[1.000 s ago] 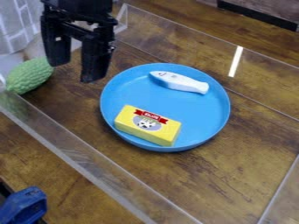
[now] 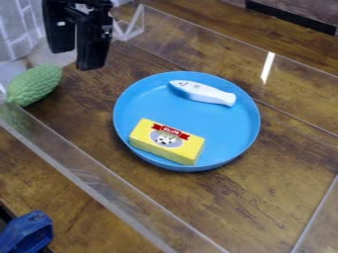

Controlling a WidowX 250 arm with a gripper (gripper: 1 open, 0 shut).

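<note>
My black gripper (image 2: pixel 77 51) hangs at the upper left with its fingers apart and nothing between them, above and left of a round blue plate (image 2: pixel 226 141). On the plate lie a white fish-shaped object (image 2: pixel 204 94) at the back and a yellow box (image 2: pixel 165 142) with a red label at the front. A green textured oval object (image 2: pixel 35 85) rests on the left, below the gripper.
The plate sits on a wooden surface (image 2: pixel 251 198) with clear, see-through edges or panels around it. A blue object (image 2: pixel 20 234) is at the bottom left corner. The right side is free.
My gripper has moved left and up, away from the plate. The objects on the table have stayed where they were.
</note>
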